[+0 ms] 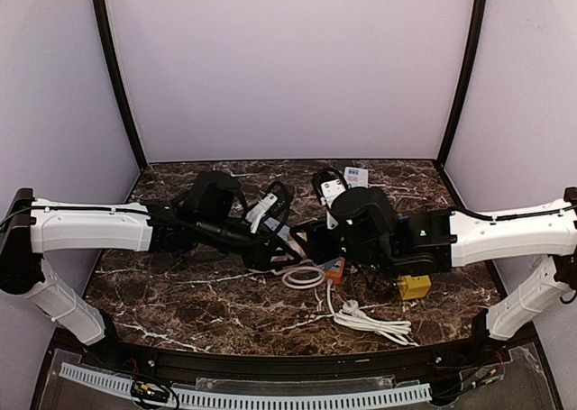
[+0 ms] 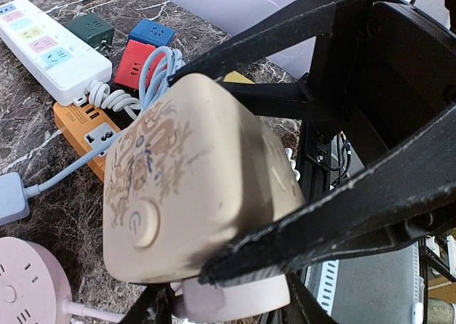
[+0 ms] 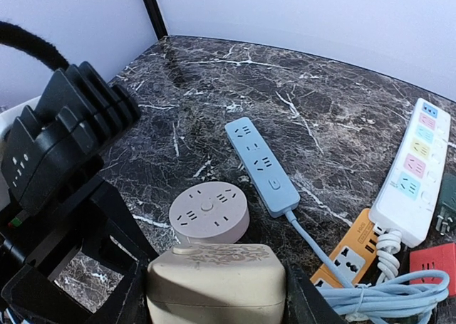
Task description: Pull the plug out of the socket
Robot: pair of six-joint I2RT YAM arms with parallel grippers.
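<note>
A beige block-shaped socket [image 2: 171, 174] with a round power button fills the middle of the left wrist view. My right gripper is shut on it, one finger on either side; its black fingers [image 2: 342, 203] reach in from the right. Below the block, in the left wrist view, a pale pinkish-white plug [image 2: 239, 299] shows against its underside. My left gripper has its dark fingertips on both sides of this plug; whether they press on it cannot be told. From above, both grippers meet over the middle of the table and mostly hide the two objects.
Beneath lie a round pink socket [image 3: 209, 213], a blue power strip [image 3: 262, 164], an orange strip [image 3: 349, 256] and a white strip [image 3: 413, 167]. A yellow block [image 1: 414, 287] and coiled white cable [image 1: 370, 323] sit front right. The table's front left is clear.
</note>
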